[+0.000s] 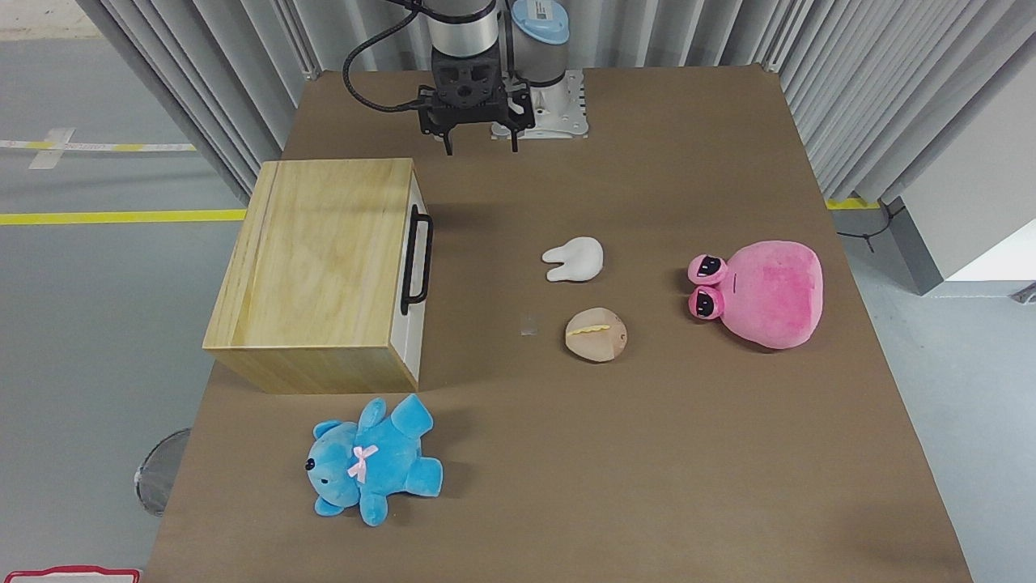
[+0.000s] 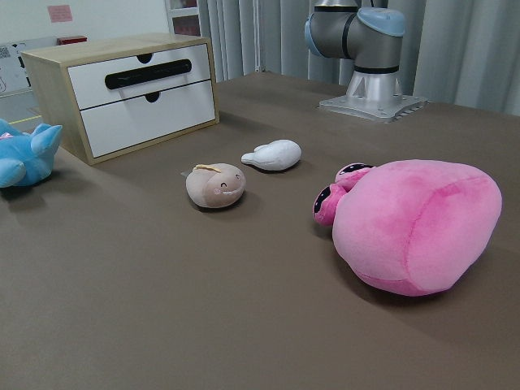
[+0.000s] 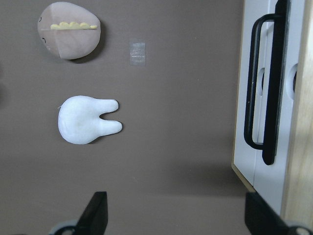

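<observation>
My gripper (image 1: 481, 138) hangs at the back of the table, above and behind the wooden cabinet. In the wrist view its fingers stand wide apart at the bottom edge, nothing between them. The cabinet (image 1: 311, 253) has two white drawers, both shut, and a black handle (image 1: 418, 262) facing the table's middle. Right of it lie a white plush (image 1: 580, 259) with two prongs and a beige round plush (image 1: 596, 340) with a yellow crest. A pink plush (image 1: 772, 295) lies farther right. A blue bear (image 1: 388, 457) with a pink bow lies in front of the cabinet.
The brown table (image 1: 680, 466) is clear at the front right and between the cabinet and the small plushes, apart from a small clear tape patch (image 3: 137, 54). Curtains stand behind the arm.
</observation>
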